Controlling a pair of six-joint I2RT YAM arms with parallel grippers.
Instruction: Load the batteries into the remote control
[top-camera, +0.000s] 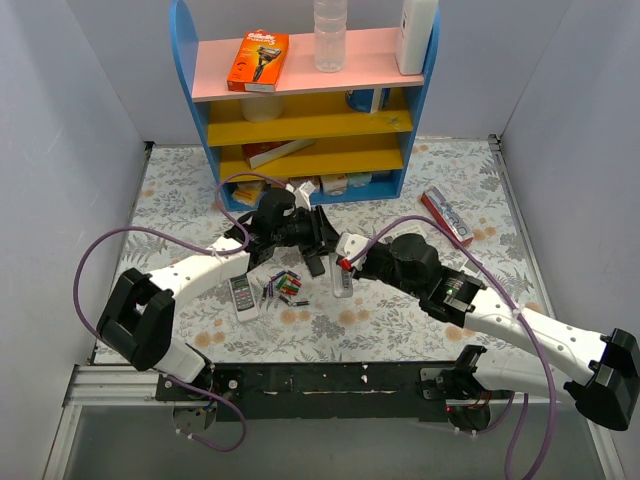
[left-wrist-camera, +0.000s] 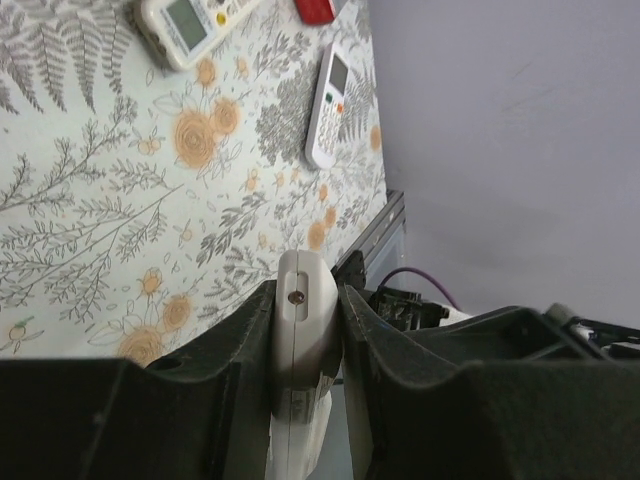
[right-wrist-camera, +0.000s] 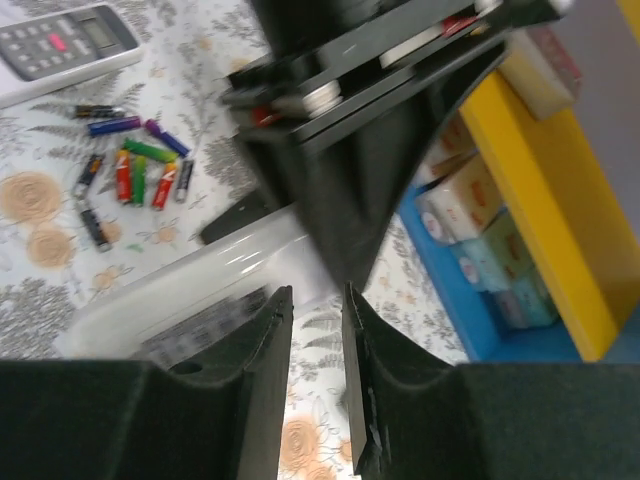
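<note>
A white remote control (top-camera: 342, 284) hangs over the middle of the table, its end pinched by my left gripper, which is shut on it. In the right wrist view the remote's body (right-wrist-camera: 130, 315) slants under the left gripper's dark fingers (right-wrist-camera: 335, 200), and a printed label shows on it. My right gripper is close beside the remote, its fingers a narrow gap apart. Table pattern shows through that gap, and it holds nothing. Several coloured batteries (right-wrist-camera: 138, 172) lie loose on the table.
A white remote with a keypad (top-camera: 243, 297) lies left of the batteries, and a dark object (top-camera: 315, 265) lies behind them. At the right is a red box (top-camera: 447, 215). The shelf (top-camera: 310, 115) closes off the back. The front table area is clear.
</note>
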